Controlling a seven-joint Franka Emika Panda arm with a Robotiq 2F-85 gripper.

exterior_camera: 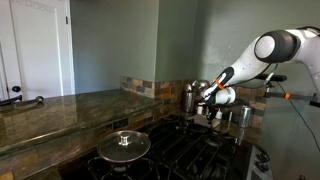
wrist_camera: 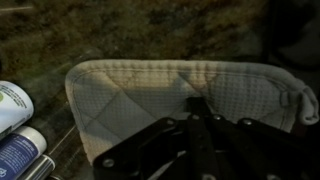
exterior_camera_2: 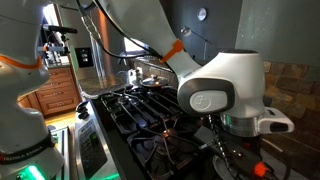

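Observation:
A pale quilted pot holder (wrist_camera: 130, 100) with stitched diamonds and a loop at its right corner fills the middle of the wrist view. My gripper is shut, its dark fingertips against the cloth near the middle. Whether a thin fold is pinched between them cannot be made out. Part of the pot holder's lower side is hidden behind the gripper. In exterior view 1 the gripper (exterior_camera: 206, 104) is small, at the far end of the stove beside the back wall.
Bottles and cans (wrist_camera: 18, 150) stand left of the pot holder on dark stone counter (wrist_camera: 150, 35). The black stove grates (exterior_camera: 190, 145) lie in front of the arm. A lidded pan (exterior_camera: 124, 147) sits at the stove's near left.

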